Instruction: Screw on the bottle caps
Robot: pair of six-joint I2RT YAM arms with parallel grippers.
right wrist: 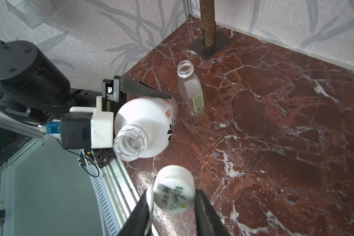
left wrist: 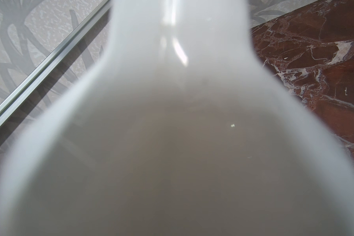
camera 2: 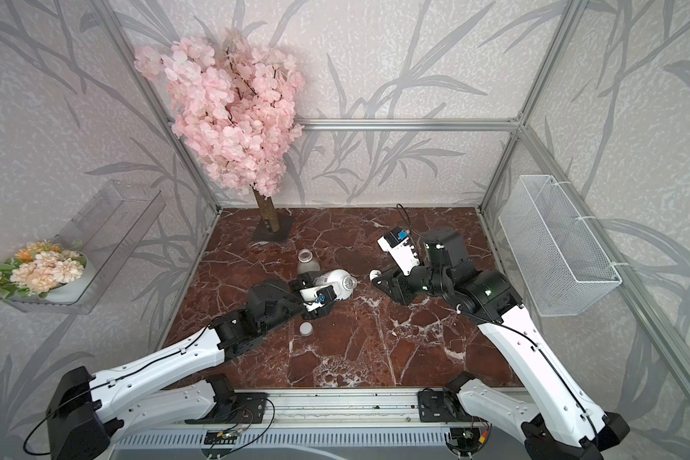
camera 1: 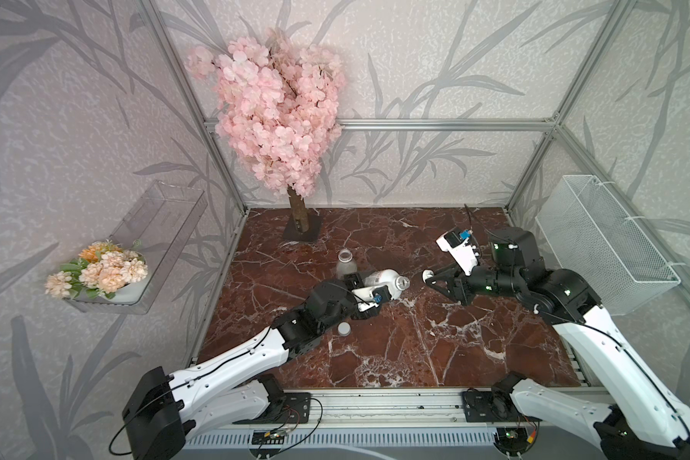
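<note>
My left gripper [camera 1: 374, 296] is shut on a white bottle [camera 1: 384, 283], held tilted with its open mouth toward the right arm. In the left wrist view the bottle's blurred shoulder [left wrist: 177, 129] and neck fill the picture, hiding the fingers. A white cap with green lettering [right wrist: 175, 192] sits between the fingertips of my right gripper, off the table and apart from the bottle's mouth. Behind the held bottle, a second, clear bottle [right wrist: 191, 90] stands upright and uncapped. Another white cap [camera 1: 343, 329] lies on the table in front of the left gripper.
Bare marble table [camera 1: 467, 345] stretches to the front right. At the back left stands a pink blossom tree [camera 1: 283, 115] on a dark base. A clear shelf with flowers [camera 1: 103, 272] hangs on the left wall, a white mesh basket [camera 1: 605, 241] on the right.
</note>
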